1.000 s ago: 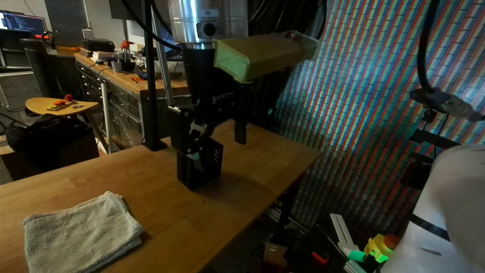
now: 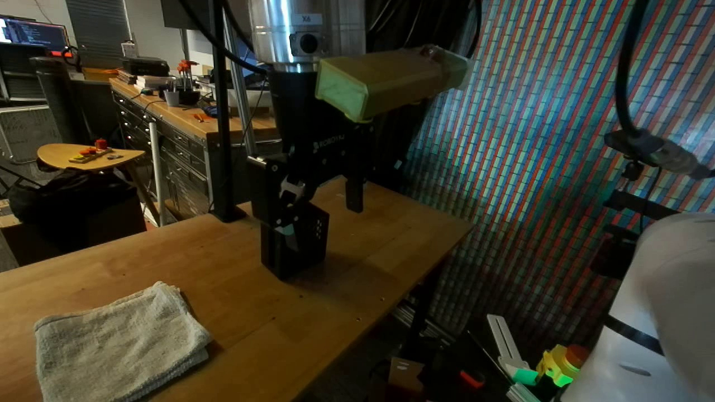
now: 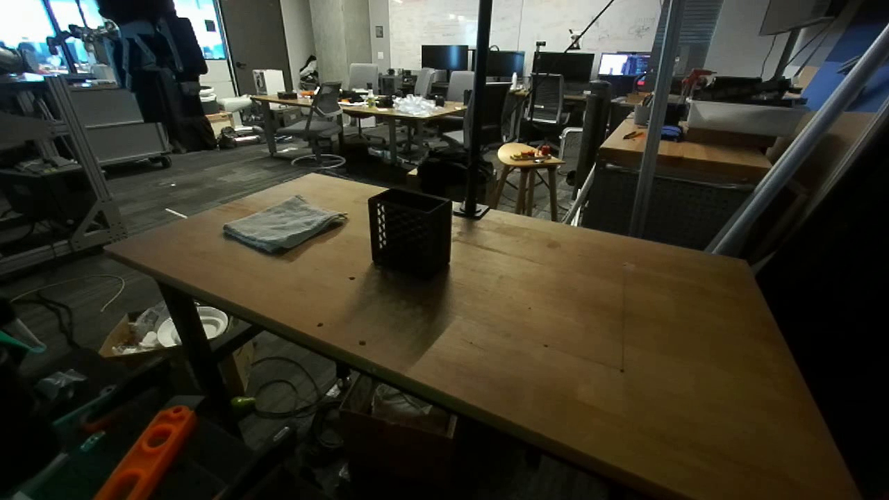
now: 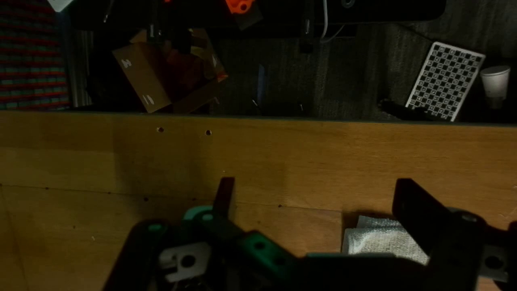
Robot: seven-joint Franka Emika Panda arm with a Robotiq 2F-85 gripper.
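Note:
My gripper is open, its two fingers wide apart in the wrist view with table wood and part of a cloth showing past them. From exterior view 1, the gripper (image 2: 323, 218) points down over the table, well above a small black crate (image 2: 311, 234) and overlapping it in that view. The perforated crate (image 3: 410, 229) stands upright in exterior view 2, its inside too dark to read. A folded grey towel (image 2: 120, 345) lies flat, apart from the crate; the wrist view shows part of this towel (image 4: 383, 240) by the right finger.
The wooden table (image 3: 567, 333) is bare around the crate and towel. A black post (image 2: 221, 120) rises at the table's far edge, near the crate. Beyond the near edge are a cardboard box (image 4: 145, 77) and a checkered board (image 4: 446, 80) below.

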